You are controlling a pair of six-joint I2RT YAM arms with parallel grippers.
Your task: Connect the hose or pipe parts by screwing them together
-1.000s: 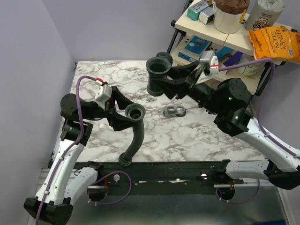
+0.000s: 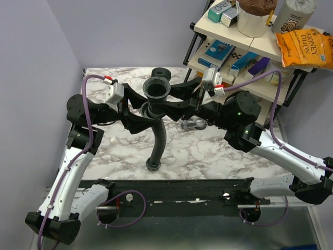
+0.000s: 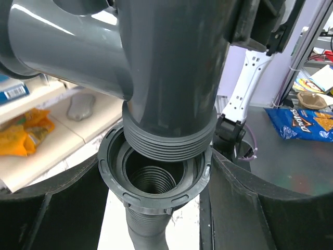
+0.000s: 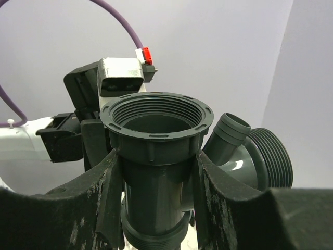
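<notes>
A dark grey branched pipe fitting [image 2: 157, 88] is held upright by my right gripper, shut on its body below the open upper rim. My left gripper is shut on the collar [image 3: 125, 185] at the top of the corrugated hose [image 2: 157, 146], whose lower end rests near the counter's front edge. In the left wrist view the fitting's threaded lower end [image 3: 169, 143] sits at the collar's mouth, slightly inside or just over it; how deep is unclear.
A marble counter [image 2: 109, 156] lies beneath, with a small clear-and-grey part [image 2: 193, 124] right of the hose. A shelf rack [image 2: 270, 47] with boxes and bags stands at the back right. Walls bound the left and back.
My right gripper brought the fitting left and down onto the hose's collar. The left gripper and hose top shifted slightly; the hose's lower end moved right and up in the top view.
</notes>
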